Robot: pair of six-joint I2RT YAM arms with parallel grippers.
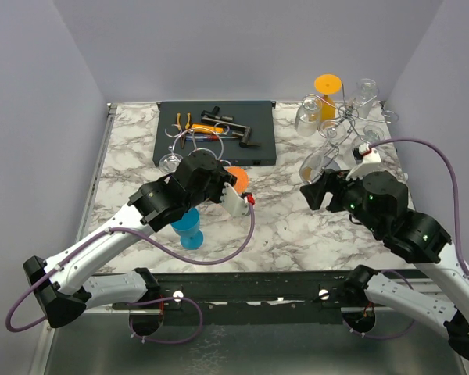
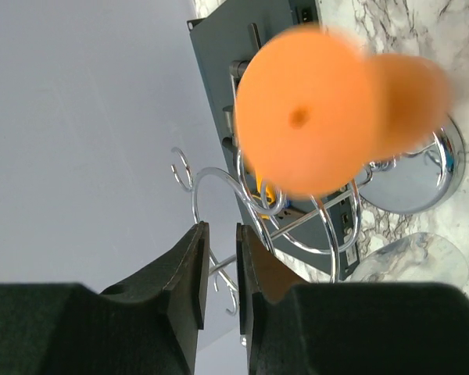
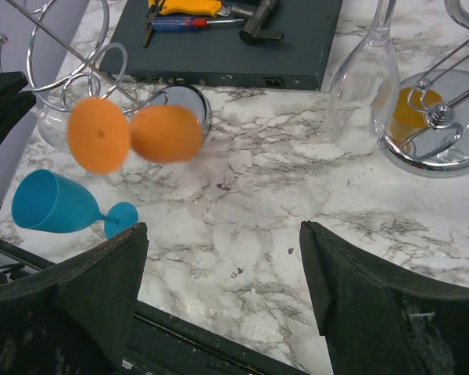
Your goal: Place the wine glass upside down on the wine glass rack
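In the left wrist view an orange wine glass (image 2: pixel 309 113) is blurred, its round foot facing the camera, beyond my left gripper. The right wrist view shows the orange glass (image 3: pixel 166 134) upside down beside the left wire rack (image 3: pixel 66 51), apart from my left fingers (image 3: pixel 1 109). Those fingers stand slightly apart with nothing between them. Whether the glass touches the rack is unclear. My right gripper is open and empty above the marble table. A blue glass (image 1: pixel 189 228) stands upright near the left arm.
On the right, another wire rack (image 1: pixel 350 113) carries several clear glasses and a yellow one (image 1: pixel 328 84). A dark board (image 1: pixel 254 148) with tools lies at the back. Marble between the racks is clear (image 1: pixel 277 226).
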